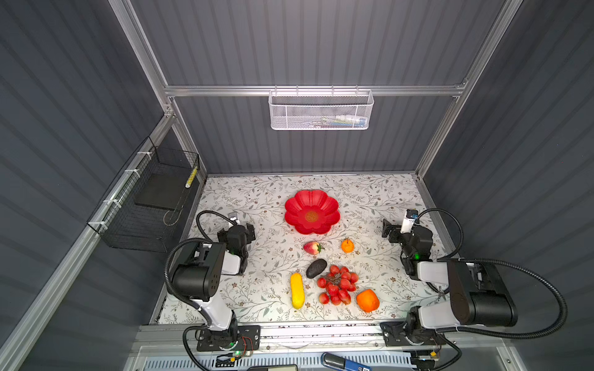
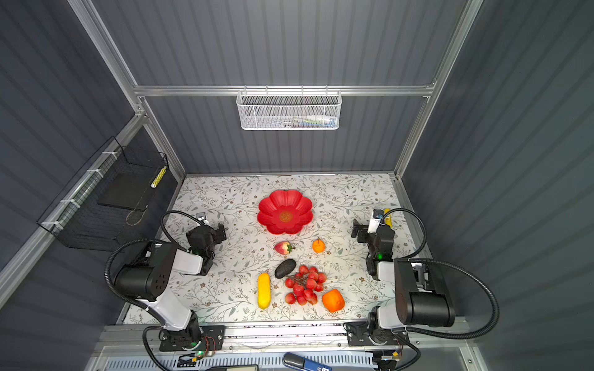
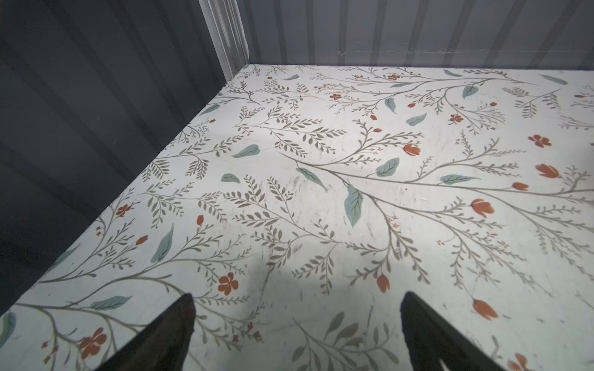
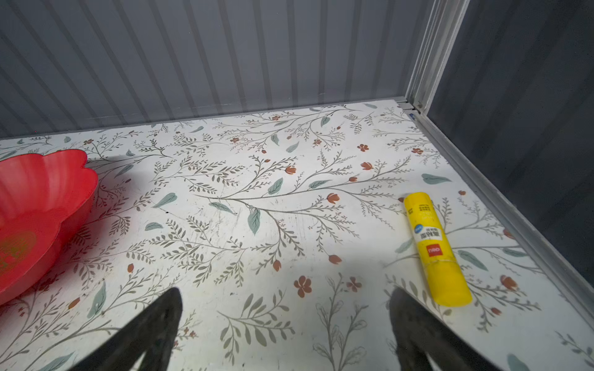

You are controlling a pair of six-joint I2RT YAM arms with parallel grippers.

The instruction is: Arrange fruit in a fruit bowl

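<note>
A red flower-shaped bowl point(image 1: 312, 211) sits empty at the middle back of the table. In front of it lie a strawberry point(image 1: 313, 247), a small orange point(image 1: 347, 246), a dark avocado point(image 1: 316, 267), a yellow banana-like fruit point(image 1: 297, 290), a cluster of red round fruit point(image 1: 338, 284) and a larger orange fruit point(image 1: 367, 300). My left gripper is open over bare table at the left, holding nothing. My right gripper is open at the right, also empty.
A yellow glue stick point(image 4: 436, 250) lies near the right edge, beyond my right gripper. A black wire basket point(image 1: 148, 204) hangs on the left wall, a white mesh basket point(image 1: 318, 108) on the back wall. The table's back corners are clear.
</note>
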